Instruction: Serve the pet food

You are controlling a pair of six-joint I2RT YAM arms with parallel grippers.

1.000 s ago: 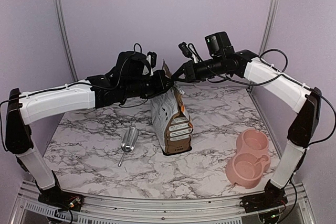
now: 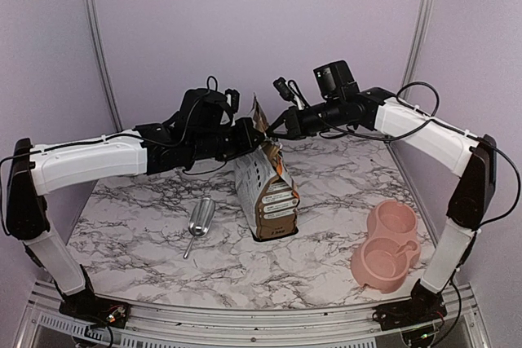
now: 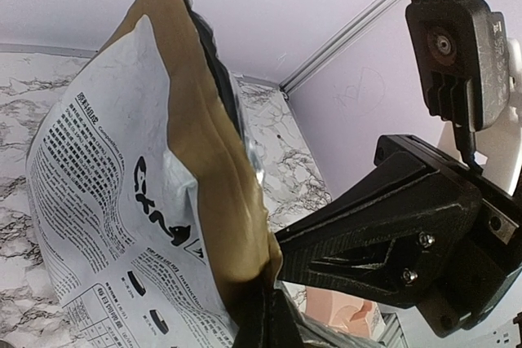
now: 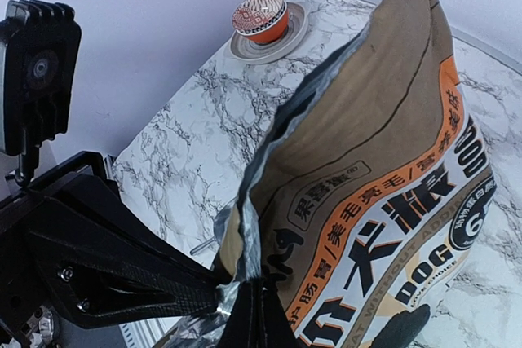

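The brown-and-white dog food bag stands upright mid-table, its top rim peaked at the far side and parted along part of its length. My left gripper is at the rim from the left, fingers together; in the left wrist view its fingers meet the brown folded edge, and whether film lies between them is hidden. From the right, my right gripper touches the same top area, shut, with nothing visible between its fingers. A metal scoop lies left of the bag. The pink double bowl sits at front right.
In the right wrist view, a patterned orange bowl rests on a grey plate near the wall. Both arms crowd together over the bag. Marble tabletop lies bare in front of it.
Both grippers have come down slightly at the bag's top, the right one also a little leftward. The bag's base, scoop and pink bowl have stayed put.
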